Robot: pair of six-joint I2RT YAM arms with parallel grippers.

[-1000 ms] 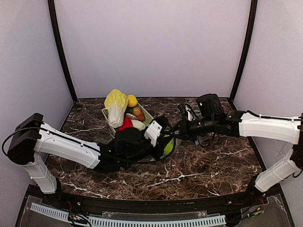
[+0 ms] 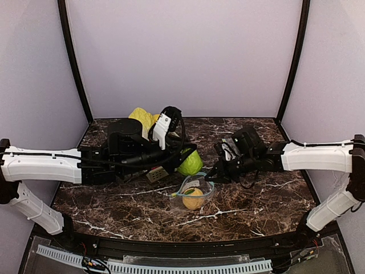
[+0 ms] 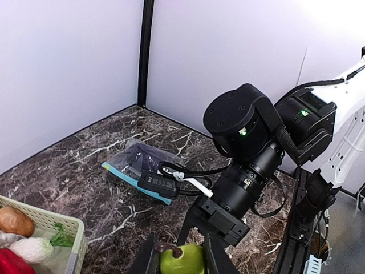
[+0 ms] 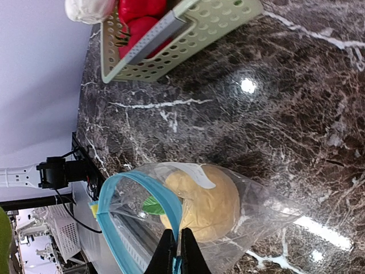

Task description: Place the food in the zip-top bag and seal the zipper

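Note:
The clear zip bag [image 2: 201, 200] stands on the table with its blue-edged mouth spread. Inside it is a round tan-yellow fruit [image 4: 212, 204] with a green leaf. My right gripper is shut on the bag's blue rim [image 4: 167, 197]. Above the bag and a little left of its mouth hangs a round green food [image 2: 190, 164] with a brown stem. My left gripper is shut on that green food, whose top shows between its fingers in the left wrist view.
A pale basket [image 3: 78, 242] of vegetables stands behind the left arm, mostly covered in the top view. Another clear bag with a blue zip [image 3: 137, 165] lies flat behind the right arm. The table's front stretch is clear.
My left gripper has risen off the bag's mouth with the green food, swinging a little to the left. The bag and the fruit inside now show. My right gripper has shifted slightly toward the front.

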